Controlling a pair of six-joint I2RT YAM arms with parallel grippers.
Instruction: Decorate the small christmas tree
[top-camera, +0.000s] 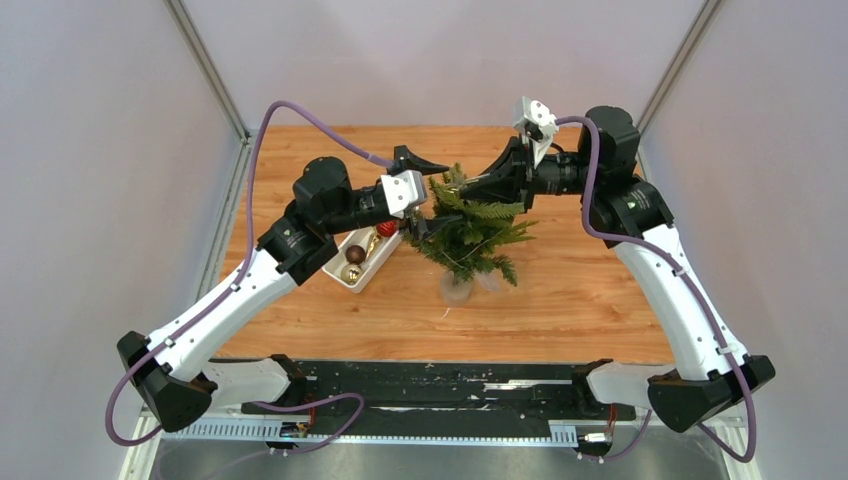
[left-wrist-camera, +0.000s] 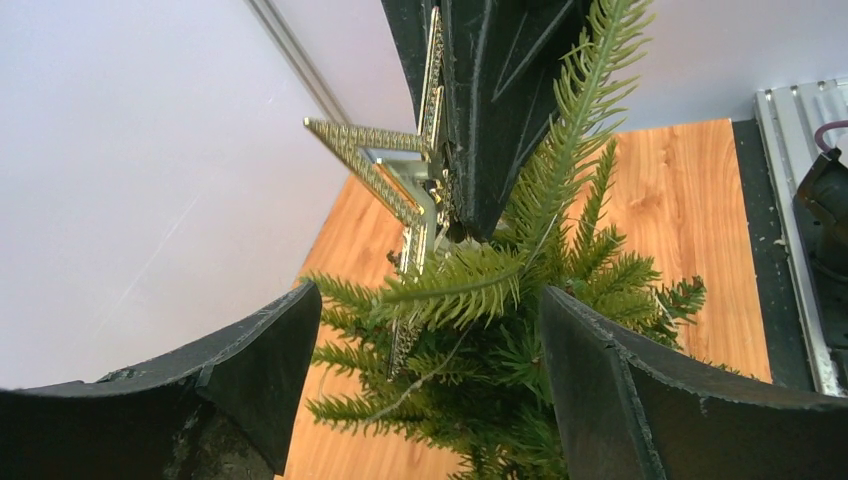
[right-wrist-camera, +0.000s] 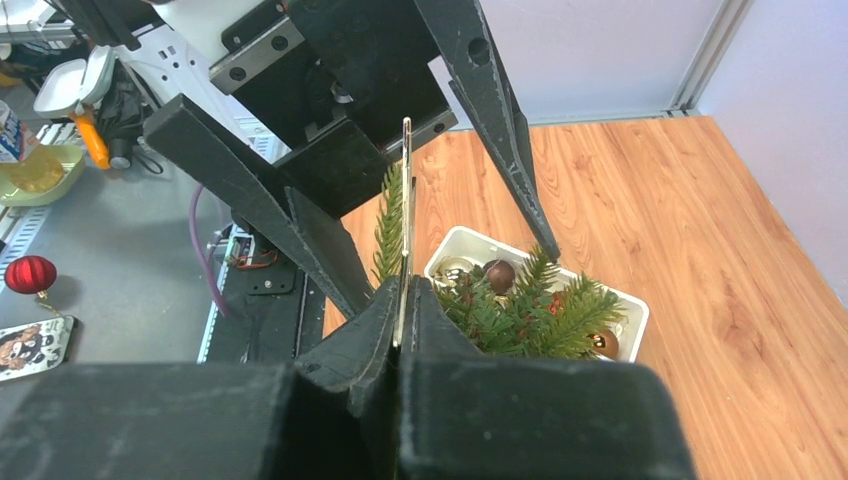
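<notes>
The small green tree (top-camera: 470, 235) stands upright mid-table in a pale base (top-camera: 455, 290). My right gripper (top-camera: 466, 187) is at its top, shut on a thin gold star (left-wrist-camera: 375, 137). In the right wrist view the star (right-wrist-camera: 407, 200) shows edge-on, rising from between the fingertips. The star's lower part hangs down beside the upper twigs in the left wrist view; whether it is fixed to the tree I cannot tell. Around the treetop, my left gripper is wide open, its fingers (left-wrist-camera: 250, 370) apart with sprigs and the star's lower end showing in the gap.
Left of the tree, a white tray (top-camera: 347, 285) holds several baubles, partly under my left arm. A red bauble (right-wrist-camera: 30, 274) lies off on the grey surface beyond the table's edge. The wooden table is clear on the right side. The two grippers are very close together.
</notes>
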